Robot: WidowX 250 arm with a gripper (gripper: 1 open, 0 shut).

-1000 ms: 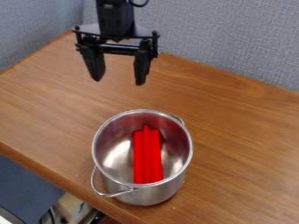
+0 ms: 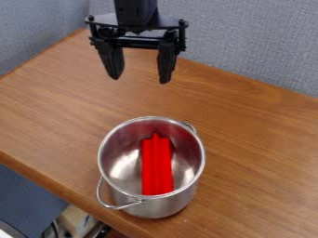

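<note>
A black gripper (image 2: 140, 65) hangs in the upper middle of the camera view, above the wooden table and behind the pot, open with nothing between its two fingers. Below it, near the front edge, stands a shiny steel pot (image 2: 123, 158) with wire handles on two sides. Red bar-like objects (image 2: 158, 165) lie side by side inside it, along its length.
The wooden table (image 2: 248, 130) is clear to the left, right and back of the pot. Grey padded walls (image 2: 248, 46) rise behind and at the left. At the lower left, past the table's edge, are a blue-grey surface and some cables.
The gripper has shifted right and a little upward in the view over the last second. The pot and the red objects have not moved.
</note>
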